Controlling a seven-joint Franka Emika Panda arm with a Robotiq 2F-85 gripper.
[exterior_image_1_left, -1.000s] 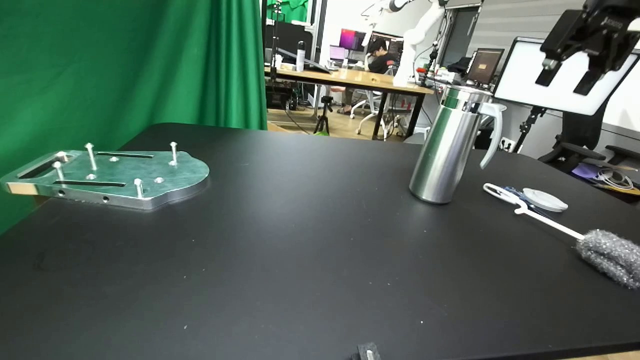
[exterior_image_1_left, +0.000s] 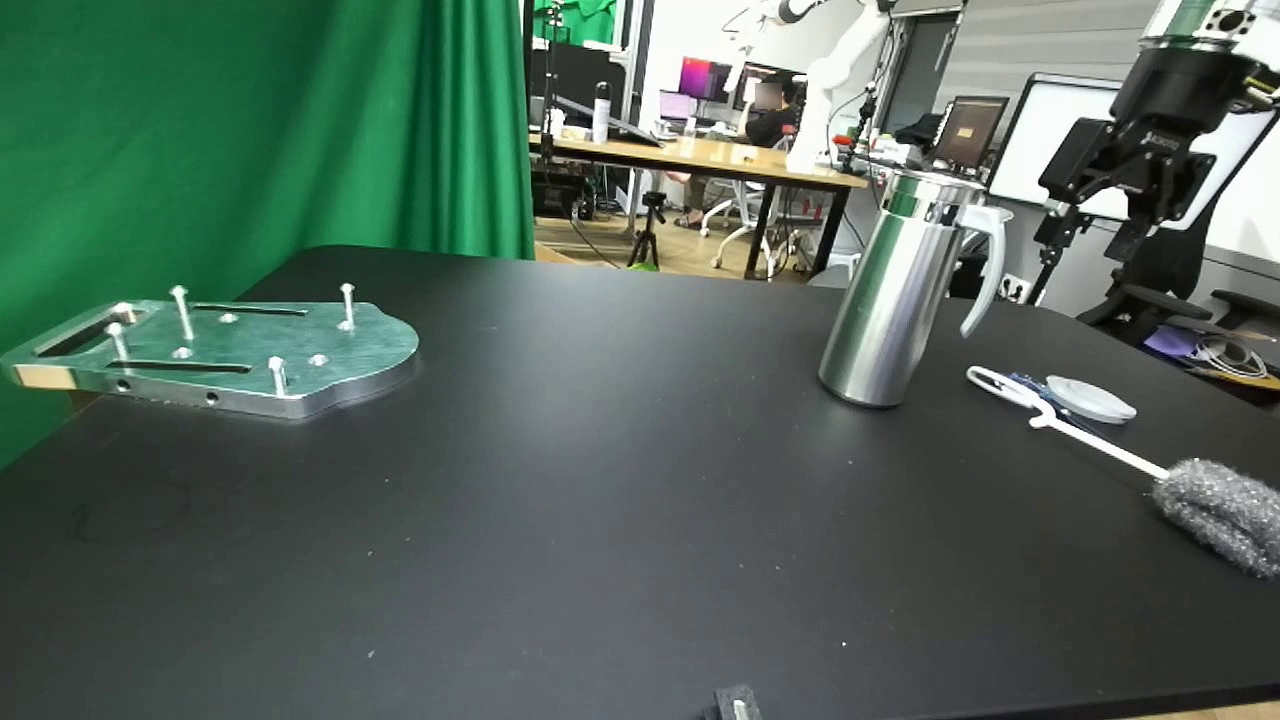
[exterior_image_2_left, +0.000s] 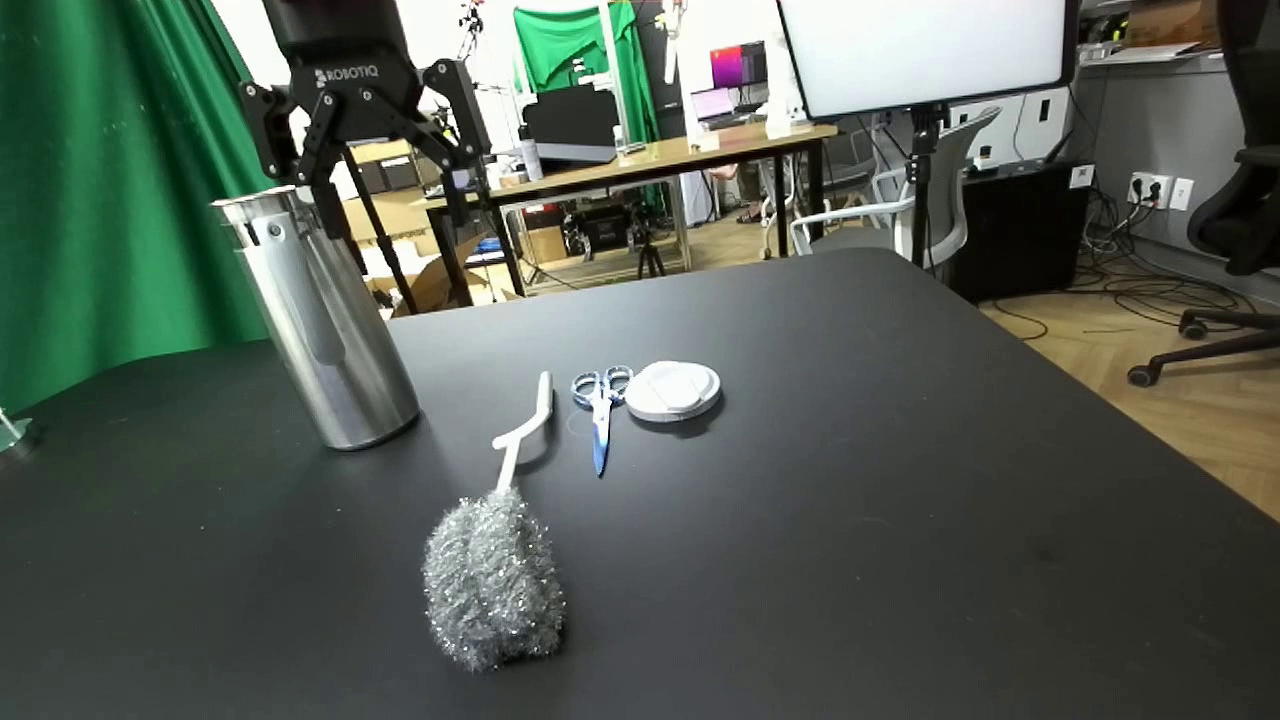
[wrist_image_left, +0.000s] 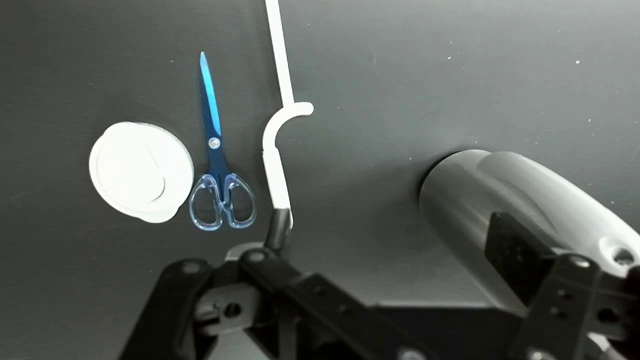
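A tall steel pitcher (exterior_image_1_left: 885, 294) with a pale handle (exterior_image_1_left: 991, 270) stands upright on the black table. Above the table and close by the handle side hangs my gripper (exterior_image_1_left: 1089, 240), its fingers apart and empty. In exterior view 2 the gripper (exterior_image_2_left: 402, 210) partly overlaps the pitcher (exterior_image_2_left: 330, 330) near its top; contact cannot be told. The wrist view has the pitcher (wrist_image_left: 459, 198) at the right, partly covered by one finger. A white-handled brush (exterior_image_2_left: 494, 582), blue scissors (wrist_image_left: 214, 144) and a round white lid (wrist_image_left: 141, 171) lie on the table.
A green metal plate (exterior_image_1_left: 228, 348) with upright bolts sits at the table's far left in exterior view 1. Between it and the pitcher the tabletop is bare. Beyond the lid, the table (exterior_image_2_left: 960, 504) is clear too.
My gripper has come lower and shifted left toward the pitcher's handle in exterior view 1. The pitcher, brush and lid have stayed in place.
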